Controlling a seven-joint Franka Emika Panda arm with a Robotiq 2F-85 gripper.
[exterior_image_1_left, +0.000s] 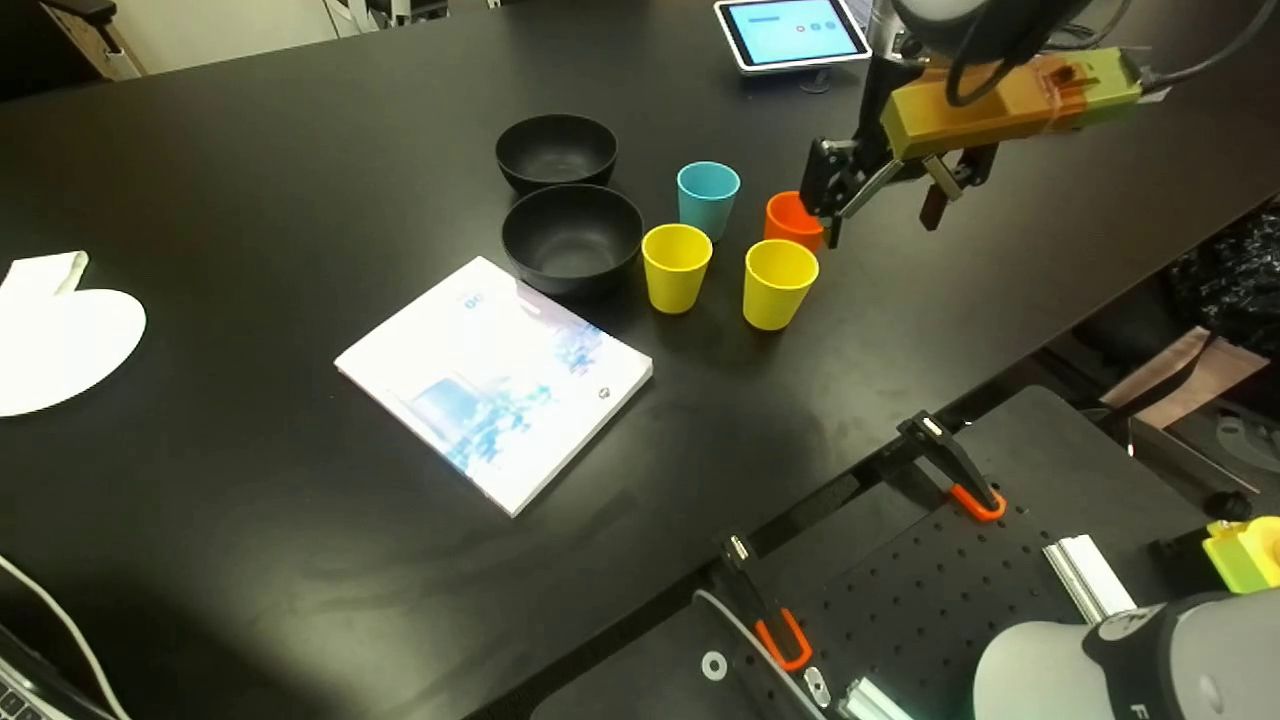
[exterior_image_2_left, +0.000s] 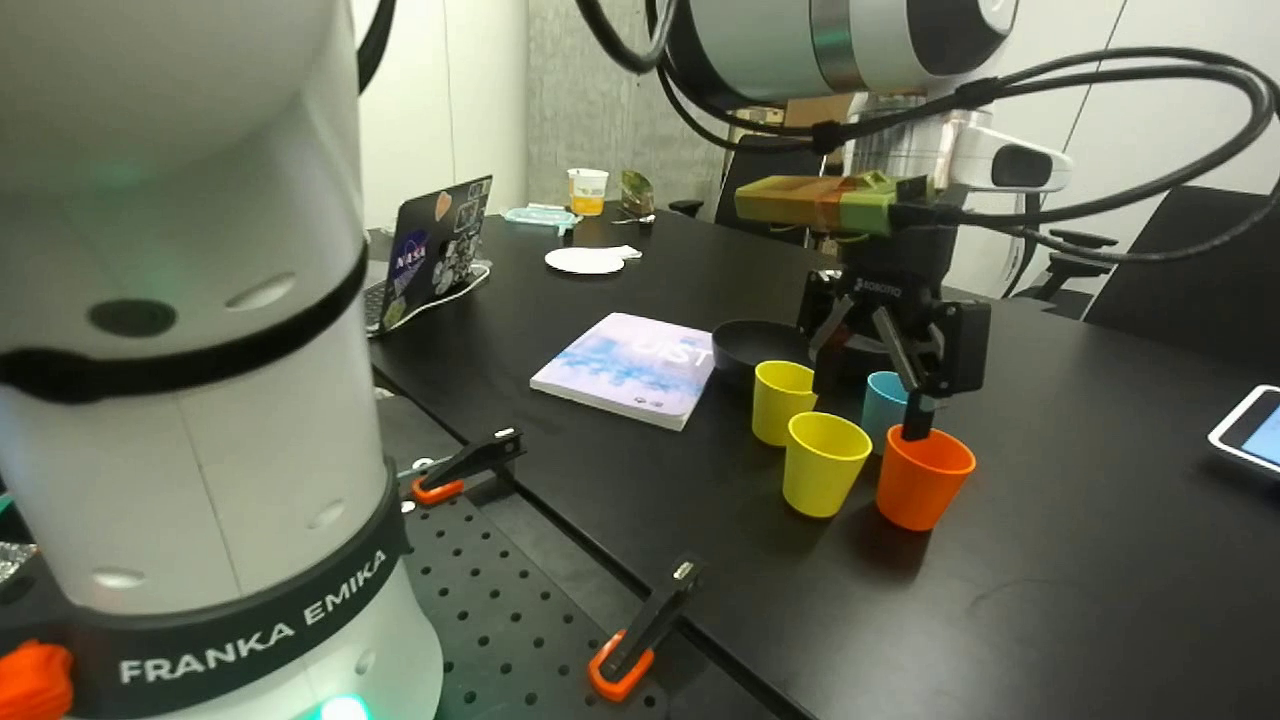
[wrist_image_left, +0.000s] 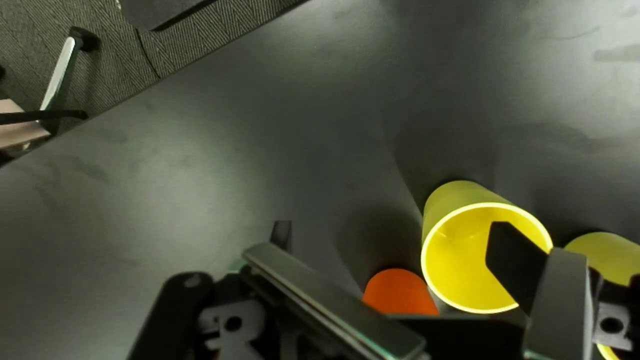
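Observation:
My gripper (exterior_image_1_left: 882, 223) is open, fingers pointing down, with nothing held between them. It hangs over the right side of the cup group, near the orange cup (exterior_image_2_left: 921, 486). In exterior view 2 one fingertip overlaps that cup's far rim; whether they touch I cannot tell. Beside it stands a yellow cup (exterior_image_1_left: 774, 294), upright, with a second yellow cup (exterior_image_1_left: 674, 276) to its left and a blue cup (exterior_image_1_left: 705, 206) behind. From the wrist, one finger (wrist_image_left: 516, 264) covers part of the nearer yellow cup's mouth, and the orange cup is mostly hidden.
Two black bowls, the nearer one (exterior_image_1_left: 573, 246) close to the left yellow cup, adjoin a white book (exterior_image_1_left: 480, 372). A tablet (exterior_image_1_left: 792, 34) stands at the back, and a white plate-like item (exterior_image_1_left: 66, 348) lies far left. Clamps (exterior_image_1_left: 948, 462) grip the table's front edge.

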